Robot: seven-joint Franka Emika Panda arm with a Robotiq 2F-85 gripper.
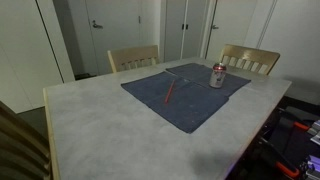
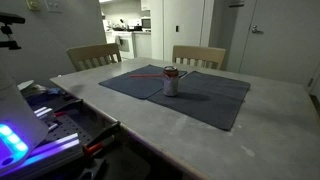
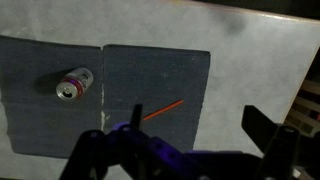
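Observation:
My gripper is open in the wrist view, its black fingers wide apart with nothing between them. Beneath it, a thin red-orange stick [image 3: 163,110] like a pen lies on one of the dark blue-grey mats. A silver and dark red can [image 3: 75,83] is at the left, outside the span of the fingers. Exterior view 1 has the can [image 1: 218,75] upright on the right part of the mats and the red stick [image 1: 169,91] nearer their middle. In exterior view 2 the can [image 2: 171,87] stands near the middle of the mats. Neither exterior view shows the fingers.
The pale table [image 1: 90,120] is bare around the mats, with much free room on one side. Chairs [image 1: 134,57] stand along its edges. A white part of the arm [image 2: 20,125] with blue lights appears at the left of exterior view 2.

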